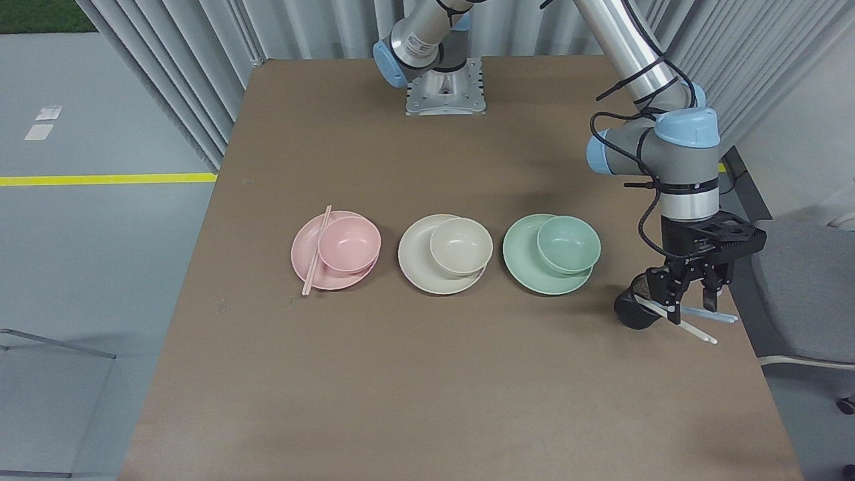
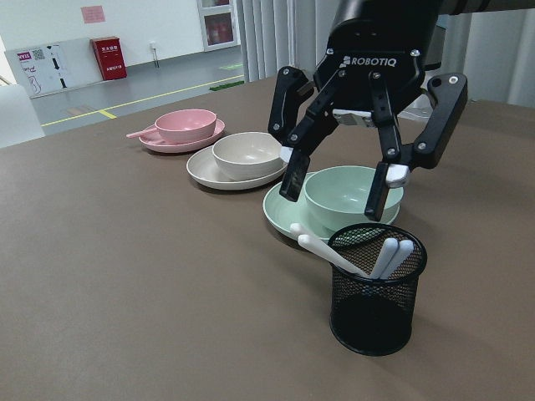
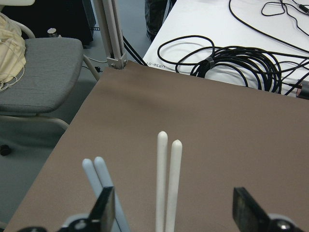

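A black mesh cup (image 2: pixel 372 317) stands near the right edge of the table, holding white chopsticks (image 3: pixel 161 179) and pale blue chopsticks (image 3: pixel 101 179). My gripper (image 2: pixel 334 190) hangs open just above the cup, its fingertips apart; in the wrist view the chopsticks stand between the two fingers. A pink plate with a pink bowl (image 1: pixel 349 243) and pink chopsticks (image 1: pixel 316 252) lies at the left, a white bowl (image 1: pixel 461 246) on a white plate in the middle, a green bowl (image 1: pixel 568 244) on a green plate nearest my gripper.
The front of the table (image 1: pixel 449 385) is clear. A grey chair (image 1: pixel 805 296) stands past the right edge. Black cables (image 3: pixel 251 65) lie on a white surface beside the table. My own arm's base (image 1: pixel 445 100) is at the back.
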